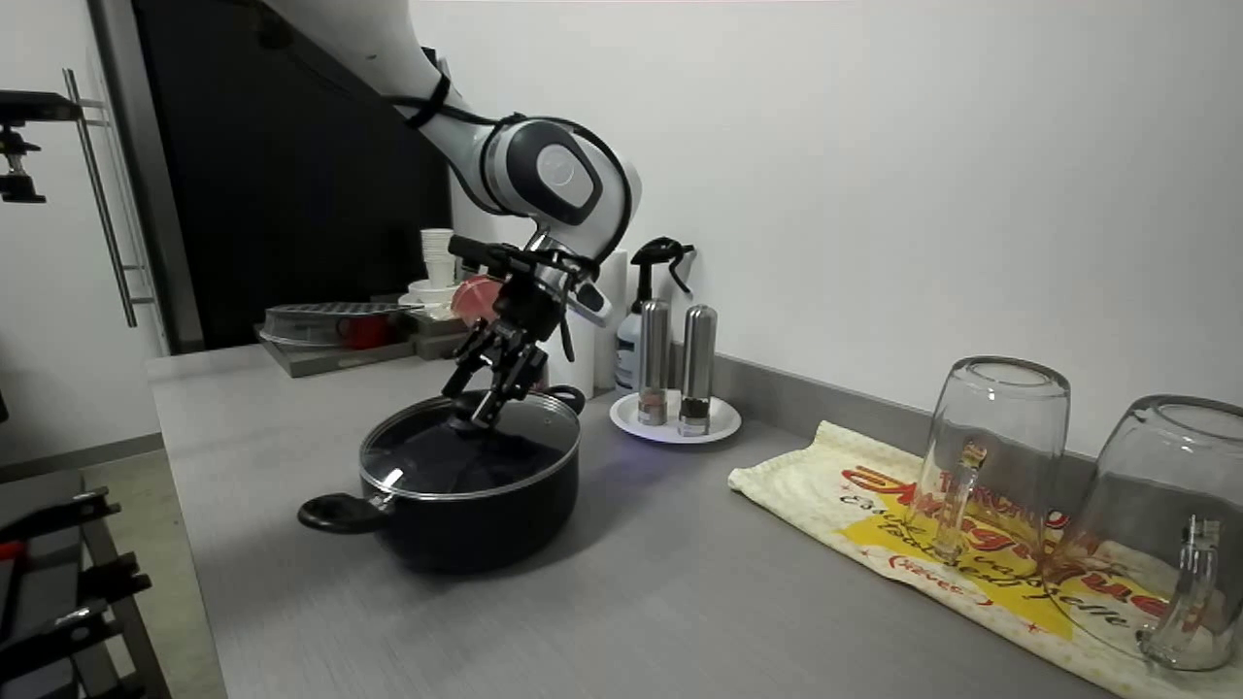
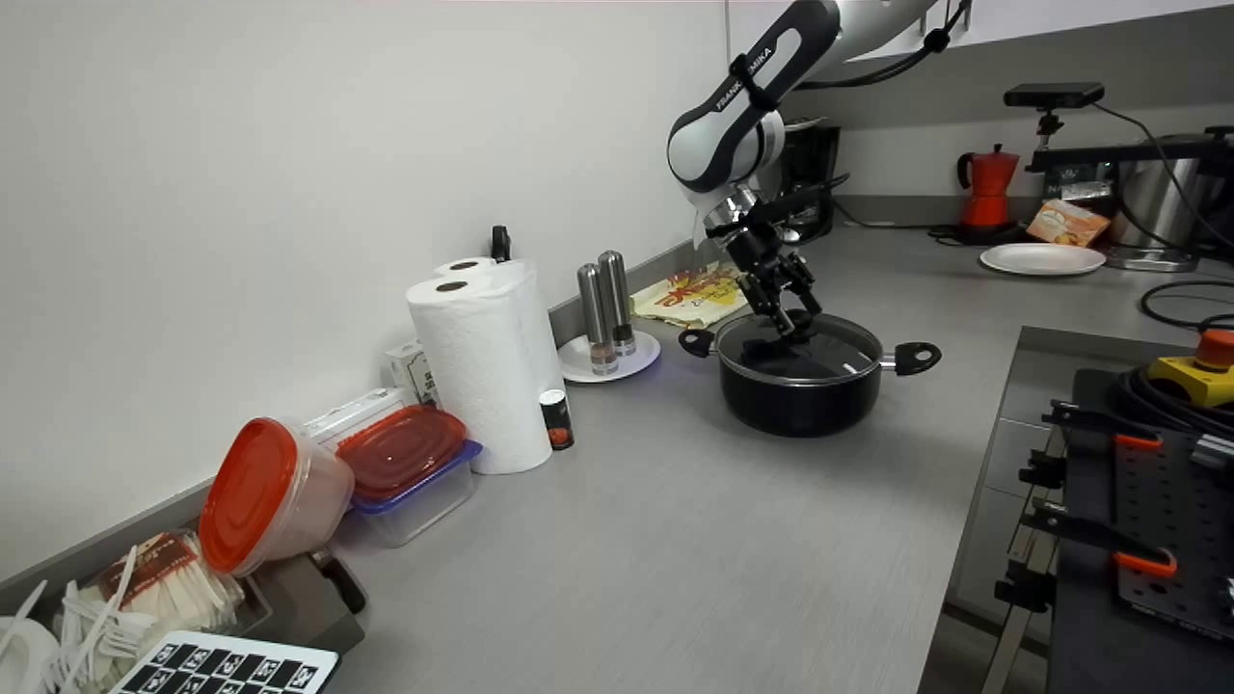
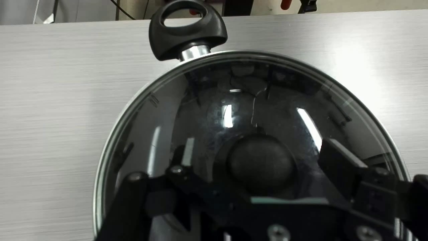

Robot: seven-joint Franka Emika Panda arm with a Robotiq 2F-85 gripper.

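Observation:
A black pot [image 1: 480, 530] stands on the grey counter, covered by a glass lid [image 3: 240, 92] with a metal rim. My gripper [image 1: 468, 403] is low over the lid's centre, its fingers spread on either side of the round black knob [image 3: 260, 164]. From the wrist, one finger [image 3: 341, 158] shows to the right of the knob and the other to its left, with gaps on both sides. Nothing is gripped. One pot handle [image 3: 188, 30] points toward the counter's front edge; in the second exterior view the lid appears seated on the pot [image 2: 798, 399].
Near the wall, a white plate [image 1: 713, 426] carries two tall metal grinders. Two upturned glass mugs [image 1: 988, 454] rest on a printed cloth [image 1: 816, 483]. Paper towel rolls [image 2: 480, 370] and plastic tubs [image 2: 272, 492] line the wall. Bare counter lies in front of them.

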